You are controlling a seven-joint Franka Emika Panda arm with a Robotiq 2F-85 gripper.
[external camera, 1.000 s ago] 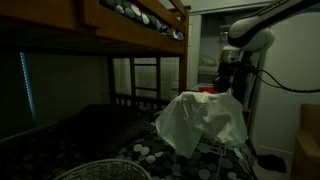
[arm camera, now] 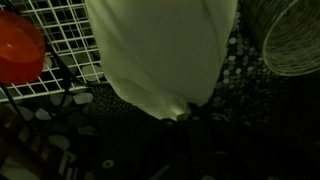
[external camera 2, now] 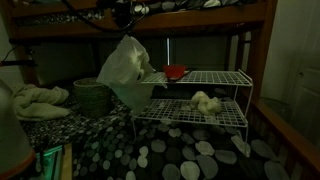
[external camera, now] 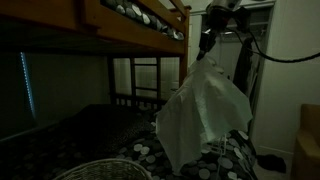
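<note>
A white cloth (external camera: 205, 110) hangs in the air, its top drawn to a peak beneath my gripper (external camera: 206, 52). The gripper is shut on that peak, and the rest drapes loosely downward. In exterior view 2 the cloth (external camera 2: 125, 72) is in front of the left end of the white wire rack (external camera 2: 215, 78), above the dotted bedding. From the wrist, the cloth (arm camera: 165, 50) fans out from a gathered point near the dark fingers, which are hard to make out. The rack's wire grid (arm camera: 75, 35) lies below it.
A red bowl (external camera 2: 175, 71) sits on the rack's top shelf, and a crumpled pale item (external camera 2: 207, 103) on the lower one. A woven basket (external camera 2: 91, 98) stands left of the rack. The bunk's wooden rail (external camera: 135, 38) runs overhead.
My gripper has risen and shifted left in exterior view 1. The cloth went up with it, changing from a broad spread drape to a taller, peaked hang.
</note>
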